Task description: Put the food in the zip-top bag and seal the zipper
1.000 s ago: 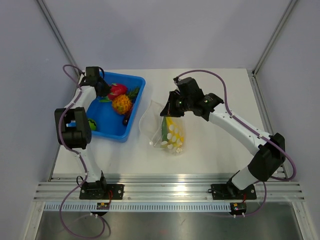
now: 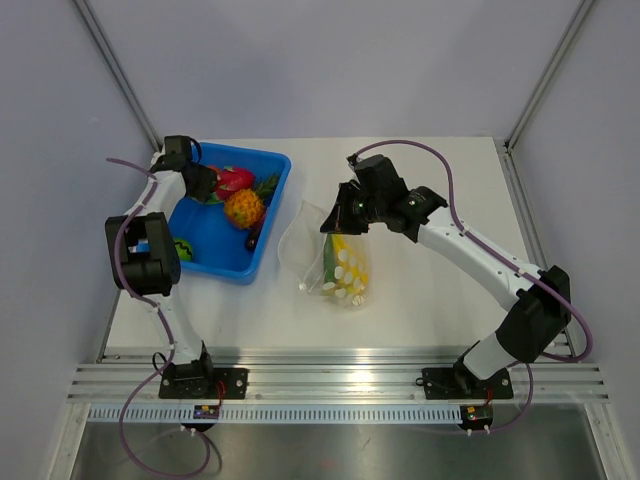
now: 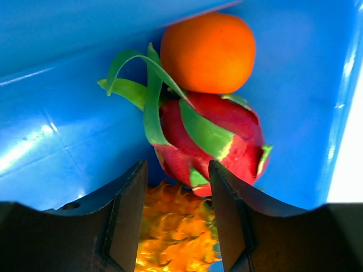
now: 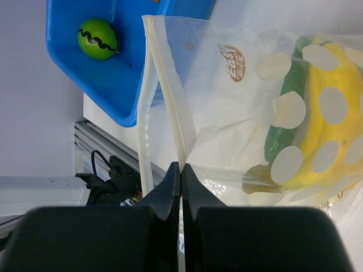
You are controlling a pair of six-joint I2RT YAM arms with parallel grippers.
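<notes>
My left gripper hangs open over the blue bin (image 2: 215, 245), above a red dragon fruit (image 3: 238, 130), with an orange (image 3: 207, 52) beside it and a spiky pineapple (image 3: 176, 232) below. My right gripper is shut at the rim of the zip top bag (image 4: 227, 102), at the zipper strip; how much film is between the fingers is hard to tell. The bag holds yellow food (image 4: 309, 147), partly behind white dots, and a long green item (image 4: 283, 130).
A green striped ball (image 4: 100, 38) lies in the bin's near-left part. The table right of the bag (image 2: 440, 290) is clear.
The left arm has shifted slightly to the left over the last second, over the bin. The right arm and bag have not visibly moved.
</notes>
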